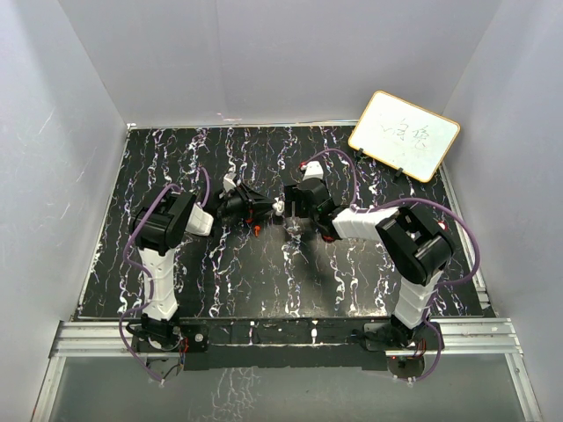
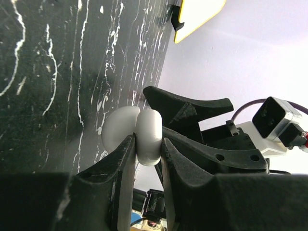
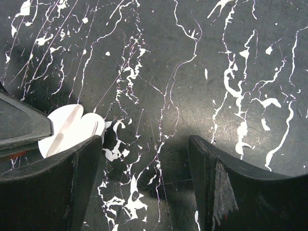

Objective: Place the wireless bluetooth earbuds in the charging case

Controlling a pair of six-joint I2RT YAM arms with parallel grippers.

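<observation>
A small white charging case point(image 2: 150, 130) is pinched between the fingertips of my left gripper, above the table. It shows two rounded white parts side by side, apparently a lid and a body. My right gripper is open, with bare table visible between its fingers. One of its dark fingers point(image 3: 83, 166) overlaps the lower edge of the white case point(image 3: 67, 127) in the right wrist view; whether they touch I cannot tell. From the top, the left gripper point(image 1: 274, 208) and right gripper point(image 1: 292, 202) nearly meet. No earbud can be made out separately.
The black marbled table point(image 1: 264, 286) is clear in front of both arms. A whiteboard point(image 1: 405, 134) with a yellow edge stands at the back right. Small red pieces point(image 1: 257, 230) show near the left gripper. Grey walls enclose the sides and back.
</observation>
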